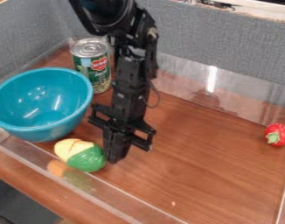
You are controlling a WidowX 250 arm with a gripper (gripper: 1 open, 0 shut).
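Observation:
My black gripper (121,140) hangs low over the wooden surface, right of a teal bowl (40,101). Just left of its fingers lies a green and pale yellow toy (82,156), near the clear front strip of the tray. The gripper looks shut, with no object visible between its fingers, though they are dark and small.
A tin can (91,63) stands behind the bowl. A red strawberry (277,134) lies at the far right. Grey walls (215,44) border the back and left. The wooden surface (204,166) is clear in the middle and front right.

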